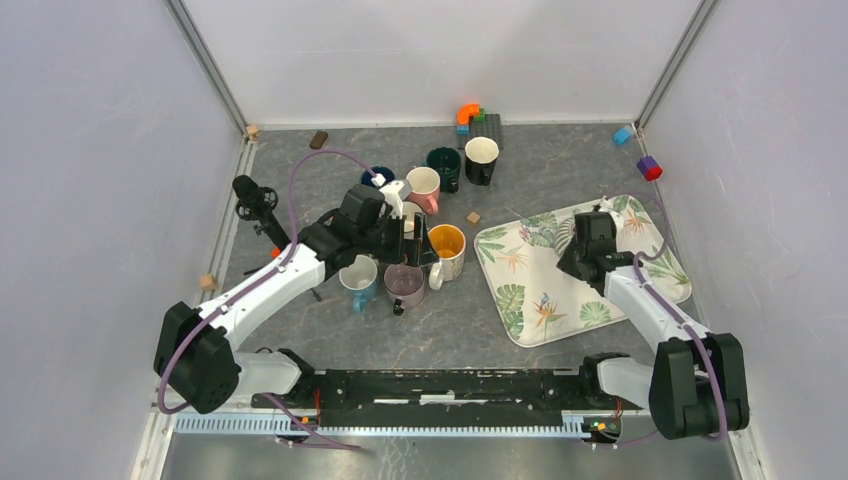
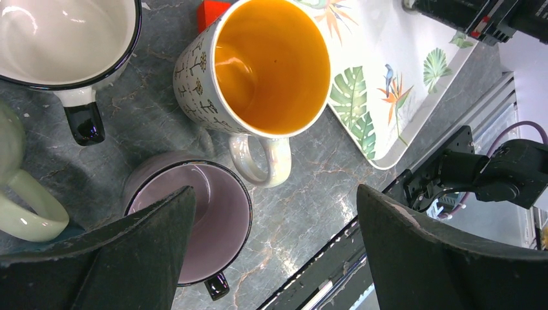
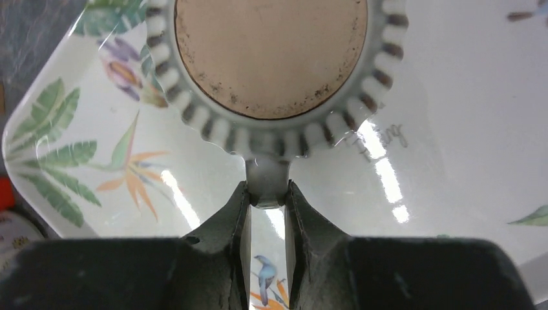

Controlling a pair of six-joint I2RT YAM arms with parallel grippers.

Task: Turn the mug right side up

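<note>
In the right wrist view, my right gripper is shut on the handle of an upside-down mug (image 3: 268,51), whose unglazed base faces up inside a grey, ridged rim, over the leaf-patterned tray (image 1: 530,310). In the top view the right gripper (image 1: 570,262) is over the tray, largely hiding that mug. My left gripper stands open above a cluster of mugs, among them an orange-lined mug (image 2: 271,64), a lilac mug (image 2: 213,239) and a green mug (image 2: 32,213).
More mugs stand at the back, including a black one (image 1: 481,160) and a pink one (image 1: 424,185). Coloured blocks (image 1: 650,168) lie near the right wall. Grey table (image 1: 420,345) shows bare in front of the cluster.
</note>
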